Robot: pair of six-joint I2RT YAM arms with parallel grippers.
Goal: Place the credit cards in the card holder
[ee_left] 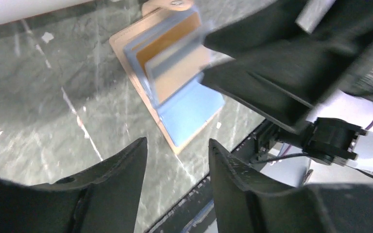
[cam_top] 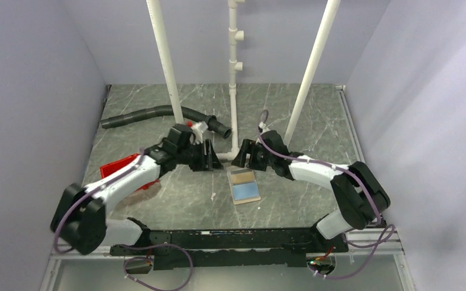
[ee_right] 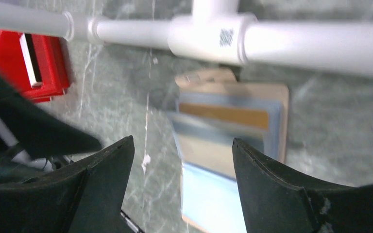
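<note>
The card holder [cam_top: 246, 191] lies unfolded on the marbled table, slightly turned, with a blue pocket at its near end and tan panels behind. In the left wrist view its clear flap [ee_left: 184, 48] stands a little raised over the tan part. My left gripper [cam_top: 214, 159] is to the left of the holder's far end, fingers apart and empty. Over the far end, slightly right of it, stands my right gripper [cam_top: 243, 156], open with nothing between its fingers. In the right wrist view the holder's blue part [ee_right: 209, 199] is partly hidden by a finger. No loose card shows clearly.
A red box [ee_right: 58, 63] stands at the left, with white and dark upright items inside. White pipe [ee_right: 311, 43] runs just behind the holder, close to both grippers. A black corrugated hose [cam_top: 139, 116] lies at the back left. Table right of the holder is clear.
</note>
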